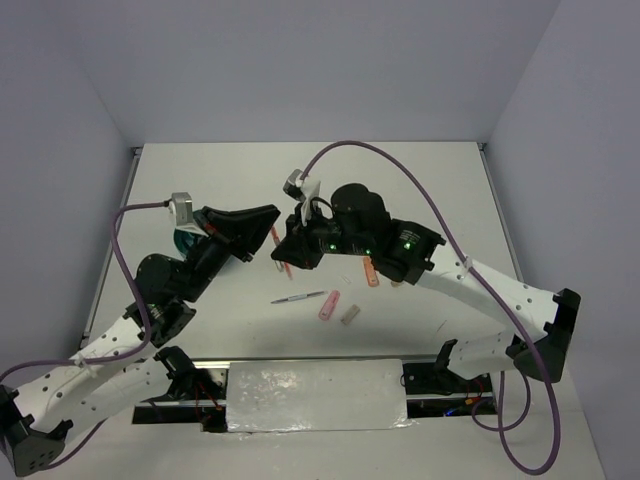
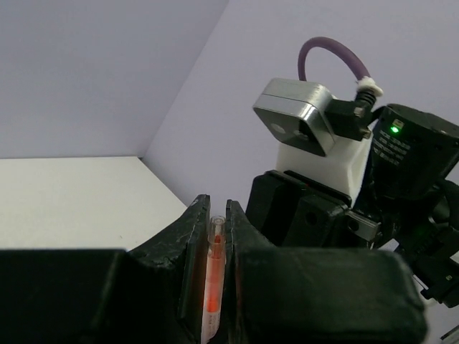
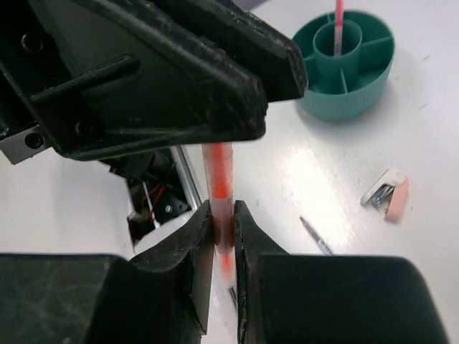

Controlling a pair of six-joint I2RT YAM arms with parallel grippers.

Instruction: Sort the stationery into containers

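A slim clear pen with an orange-red core [image 3: 219, 168] spans both grippers. My left gripper [image 1: 277, 211] is shut on one end; in the left wrist view the pen [image 2: 213, 287] stands between its fingers. Lower along the barrel, my right gripper is shut on it too. A round teal organizer [image 3: 346, 104] with compartments shows in the right wrist view, a pinkish-red pen [image 3: 338, 32] upright in its central cup. In the top view the left arm hides most of it. On the table lie a silver pen [image 1: 298, 297], a pink item [image 1: 329, 305] and a beige block [image 1: 350, 314].
An orange-red item [image 1: 371, 272] lies beneath the right arm. In the right wrist view, a white-and-pink stapler-like object [image 3: 396, 197] rests on the table. Both arms are close together over the middle; the back of the white table [image 1: 400, 165] is clear.
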